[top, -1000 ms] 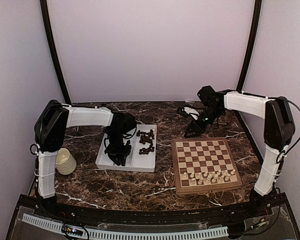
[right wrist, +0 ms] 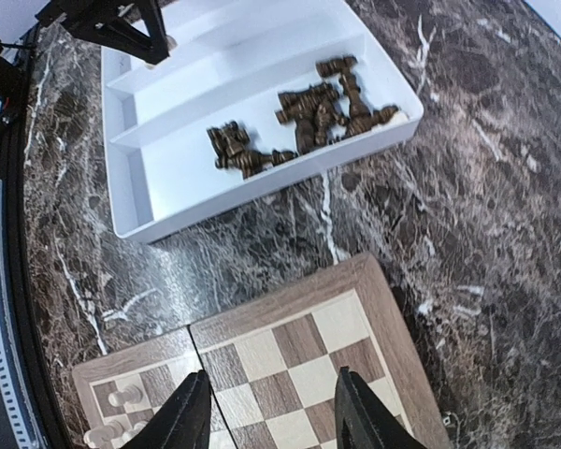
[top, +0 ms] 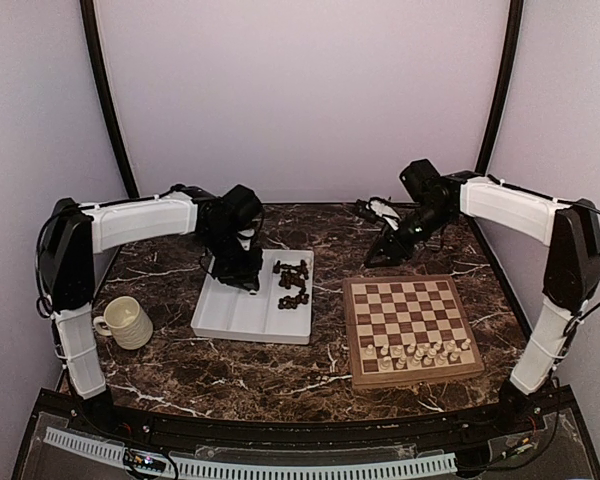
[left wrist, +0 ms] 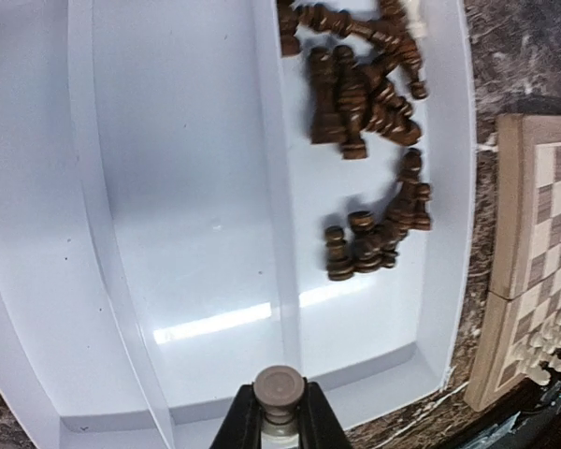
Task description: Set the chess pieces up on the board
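Observation:
My left gripper is shut on a light chess piece [left wrist: 279, 388], held above the white tray [top: 210, 320]. Dark pieces [left wrist: 351, 98] lie in the tray's right compartment, with one pale piece [right wrist: 383, 116] among them at the far end. The chessboard [top: 405, 320] carries light pieces [top: 430, 355] along its near rows; the rest of its squares are bare. My right gripper stands open above the board's back part, nothing between its fingers.
A mug [top: 128, 322] stands left of the tray. The marble table [top: 250, 380] is clear in front of the tray and between tray and board.
My left gripper has risen and moved back over the tray from its near part. My right arm has shifted slightly back and up from the board.

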